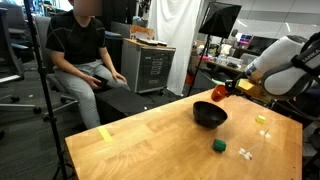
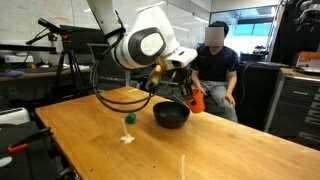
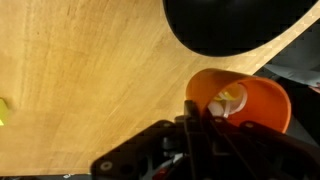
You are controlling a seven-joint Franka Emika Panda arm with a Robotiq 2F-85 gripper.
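Note:
An orange cup (image 3: 270, 96) is held by its rim or wall in my gripper, which is shut on it. Small light-coloured things (image 3: 228, 100) show inside the cup. Beside the cup stands a black bowl (image 1: 209, 115) on the table; in the wrist view the bowl (image 3: 235, 22) lies just above the cup, apart from it. From the second exterior side the cup (image 2: 197, 101) hangs just past the rim of the bowl (image 2: 171, 114), tilted. The bowl's contents cannot be made out.
On the wooden table (image 1: 150, 145) lie a green block (image 1: 219, 145), a small white object (image 1: 246, 153), and yellow pieces (image 1: 262, 120). A person (image 1: 80, 50) sits behind the table's far side. The near left of the table is clear.

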